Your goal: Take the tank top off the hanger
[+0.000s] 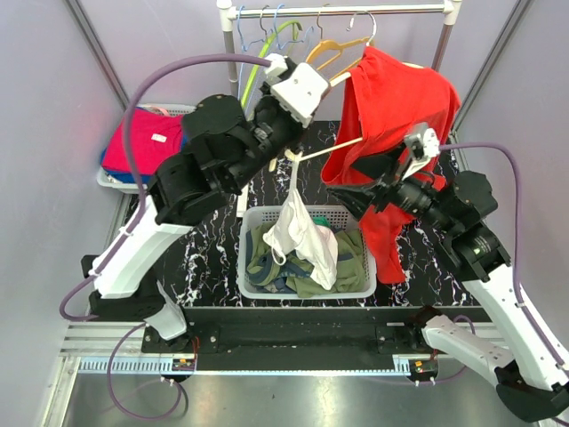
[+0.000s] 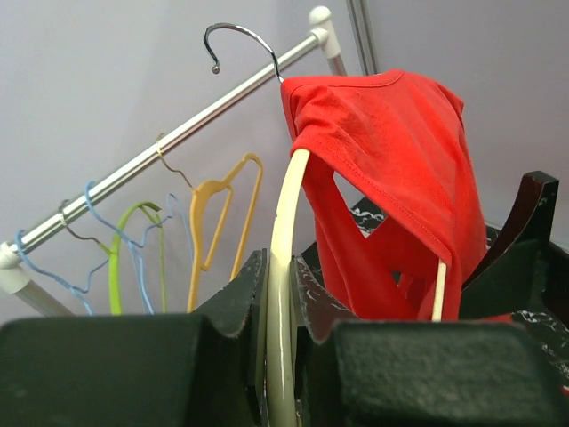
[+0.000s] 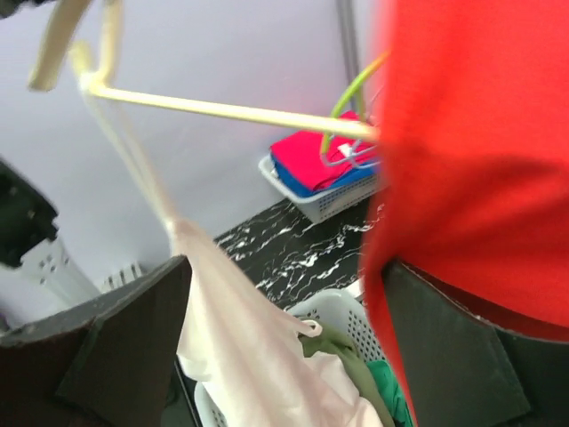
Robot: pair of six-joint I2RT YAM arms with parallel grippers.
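A red tank top [image 1: 391,98] hangs on a pale wooden hanger [image 2: 283,213] with a steel hook. In the top view my left gripper [image 1: 293,98] is at the upper middle; the left wrist view shows it shut on the hanger. My right gripper [image 1: 373,182] is open against the red cloth's lower left part; in the right wrist view the cloth, partly blurred, lies by one finger. A white garment [image 1: 302,236] dangles by a strap from the hanger's bar over the basket.
A grey basket [image 1: 371,285] holds green clothes. A second basket [image 1: 116,181] with red and blue clothes stands at back left. Several colored hangers [image 1: 324,49] hang on the rail [image 1: 400,9]. Black marble surface [image 1: 187,276] shows around the baskets.
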